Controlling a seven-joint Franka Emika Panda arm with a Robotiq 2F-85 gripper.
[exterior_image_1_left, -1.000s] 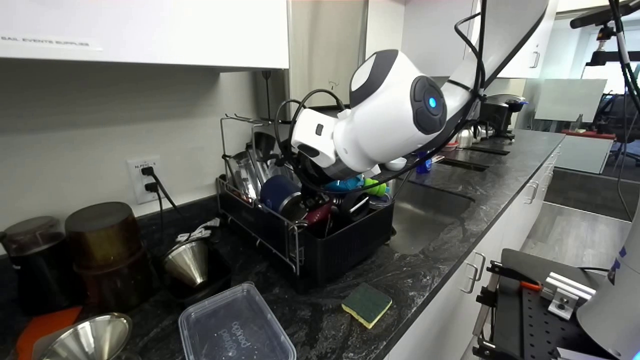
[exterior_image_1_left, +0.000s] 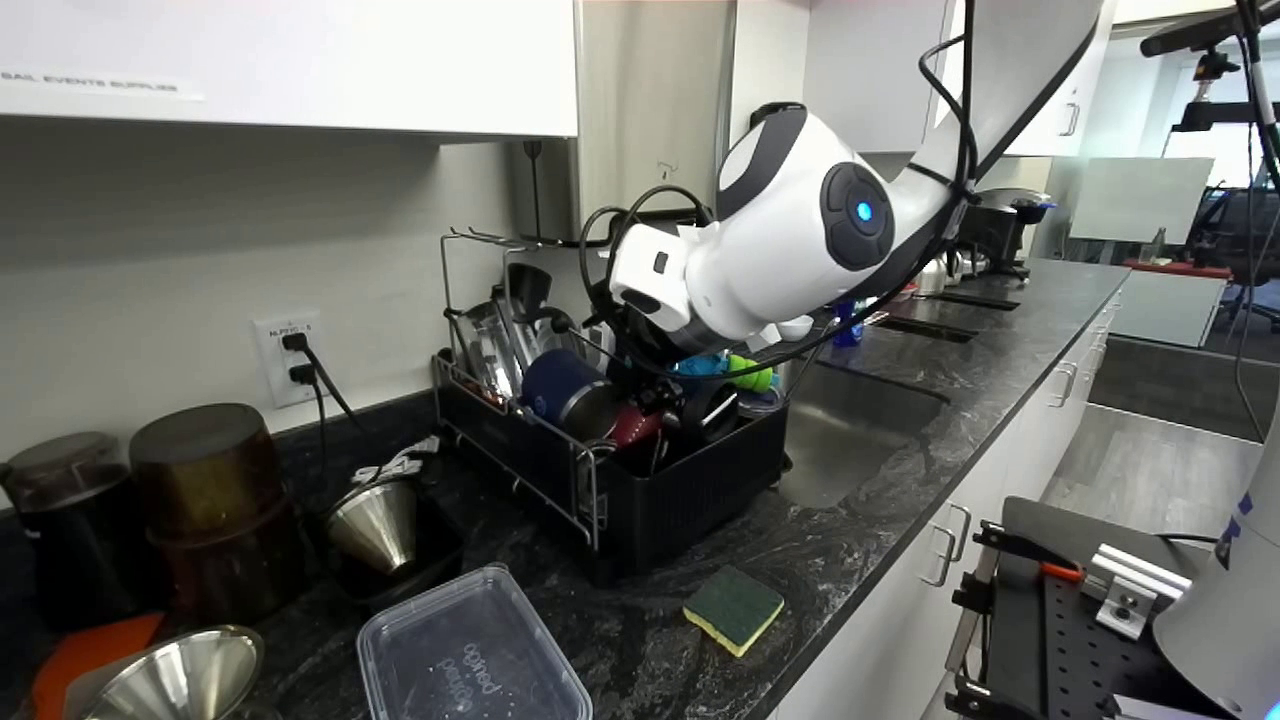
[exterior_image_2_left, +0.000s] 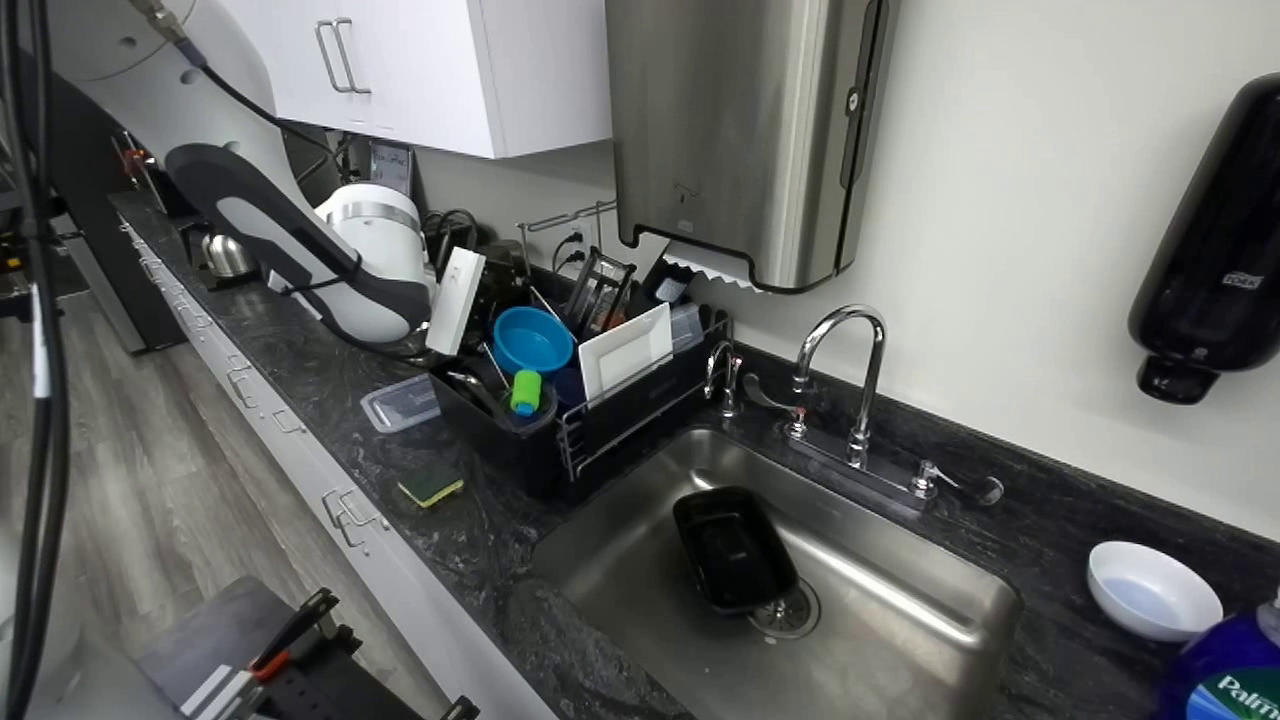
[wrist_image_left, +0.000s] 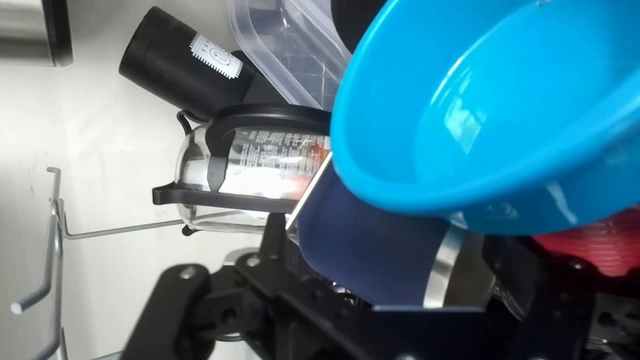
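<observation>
My gripper is open in the wrist view, its two black fingers spread either side of a dark blue cup (wrist_image_left: 372, 246) with a metal band. Whether they touch the cup cannot be told. A bright blue bowl (wrist_image_left: 510, 114) partly covers the cup from above. In exterior view 1 the blue cup (exterior_image_1_left: 561, 384) lies tilted in the black dish rack (exterior_image_1_left: 708, 504), and the arm reaches down over the rack. The gripper's fingers are mostly hidden there among the dishes. Exterior view 2 shows the blue bowl (exterior_image_2_left: 533, 340) in the rack; the hand's far side is hidden.
A French press (wrist_image_left: 270, 162), a black tumbler (wrist_image_left: 186, 63) and a red item (wrist_image_left: 606, 240) crowd the cup. Wire prongs (wrist_image_left: 54, 240) rise at the rack's side. A sponge (exterior_image_1_left: 734, 610) and plastic lid (exterior_image_1_left: 474, 648) lie on the counter. The sink (exterior_image_2_left: 912, 612) holds a black tray (exterior_image_2_left: 734, 550).
In exterior view 1 my hand has shifted slightly to the right, its cable loop moving with it. The dishes in the rack look much the same.
</observation>
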